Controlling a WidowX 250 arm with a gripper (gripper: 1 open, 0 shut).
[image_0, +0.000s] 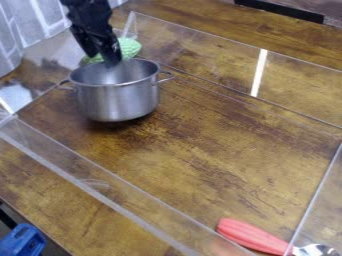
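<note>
A steel pot (118, 98) with two side handles hangs tilted just above the wooden table (214, 140) at upper left, held by my gripper at its back rim. My black gripper (110, 58) reaches down from the top left to the pot's back rim; its fingers are shut on it. Behind it lies a green object (130, 47), partly hidden by the gripper and pot.
Clear plastic barriers border the work area. A red-handled utensil (254, 236) lies at the bottom right, and a blue object (20, 241) is at the lower left edge. The middle and right of the table are otherwise clear.
</note>
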